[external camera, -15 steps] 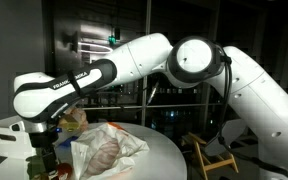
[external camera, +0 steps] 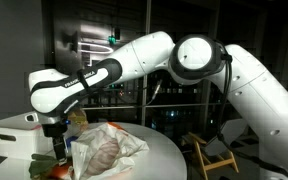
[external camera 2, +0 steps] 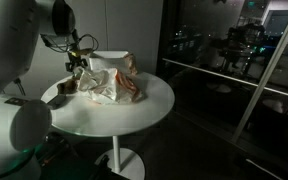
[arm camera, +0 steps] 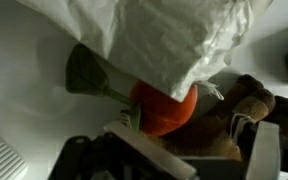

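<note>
My gripper stands open in the wrist view, its two fingers apart along the lower edge. Ahead of and partly between them lies a soft red object (arm camera: pixel 164 108) with a green stem and a dark green leaf (arm camera: pixel 85 70). Brown plush things (arm camera: pixel 246 100) lie close by on the right. A crumpled white sheet or bag (arm camera: pixel 159 35) partly covers the red object from above. In exterior view 1 the gripper (external camera: pixel 60 146) points down beside the crumpled bag (external camera: pixel 106 155); whether it touches anything cannot be told.
A white box (external camera: pixel 14 140) stands behind the gripper on the round white table (external camera 2: pixel 156 105). The table's right side is bare. A wooden folding chair (external camera: pixel 213 153) is on the floor beyond it.
My gripper has moved right in exterior view 1, closer to the crumpled bag. The bag and the box look unmoved.
</note>
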